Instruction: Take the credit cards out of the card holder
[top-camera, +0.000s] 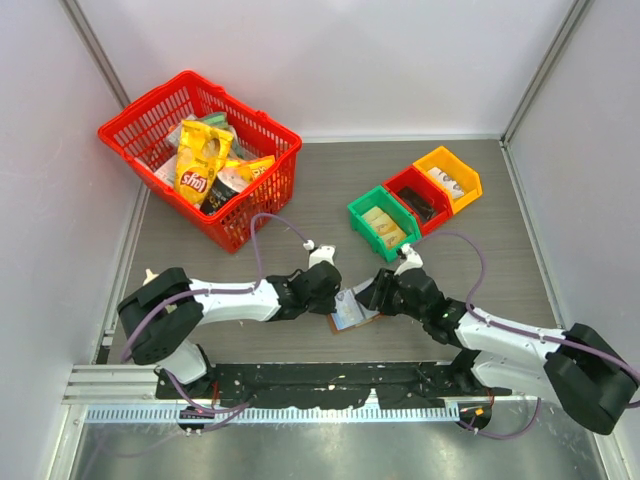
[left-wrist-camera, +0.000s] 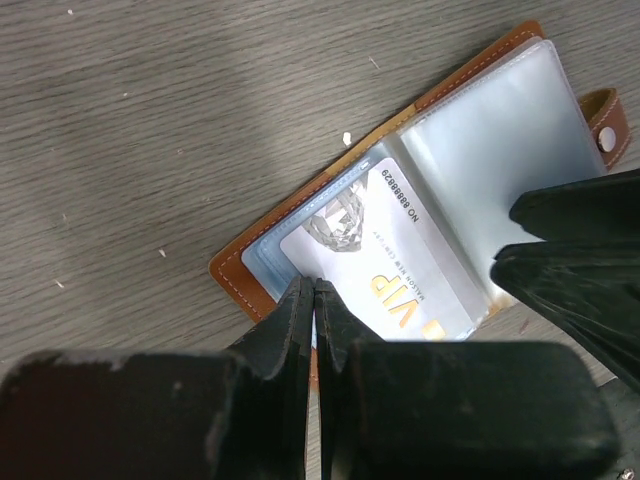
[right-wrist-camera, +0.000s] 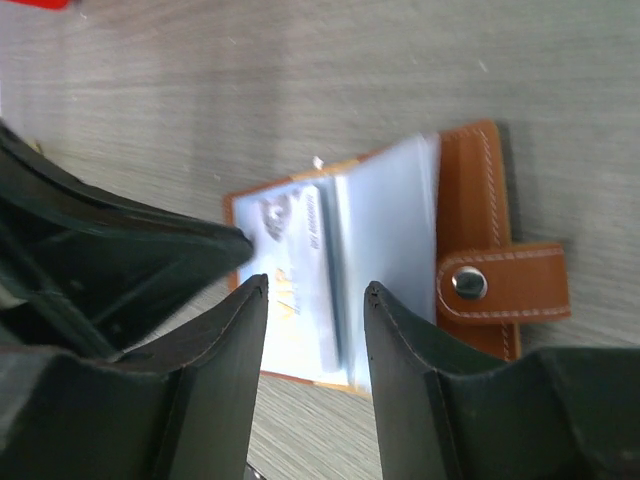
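The open brown card holder (left-wrist-camera: 236, 265) lies flat on the table between the grippers, with a white VIP card (left-wrist-camera: 400, 260) under a clear sleeve and a pale second sleeve (right-wrist-camera: 385, 250) on the snap-strap side. In the left wrist view my left gripper is shut, its tips at the edge of the card pocket; what is between them is hard to see. My right gripper is part open over the holder, its fingers either side of the sleeves' middle, and also reaches into the left wrist view from the right.
A red basket (top-camera: 270, 190) of snack bags stands at the back left. Green (top-camera: 360, 210), red (top-camera: 400, 175) and yellow (top-camera: 450, 155) bins sit at the back right. The table around the holder is mostly clear.
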